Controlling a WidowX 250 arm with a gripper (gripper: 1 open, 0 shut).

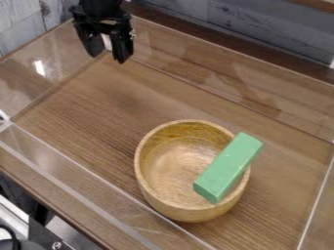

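My gripper (105,44) is at the top left of the camera view, low over the wooden surface, a dark shape too small to tell whether it is open or shut. At the lower right a round wooden bowl (154,166) stands with a green block (229,167) lying tilted across its right side.
The wooden surface (196,78) is clear through the middle and right. Edges or walls run along the back, the left and the lower left, where some dark items partly show at the corner.
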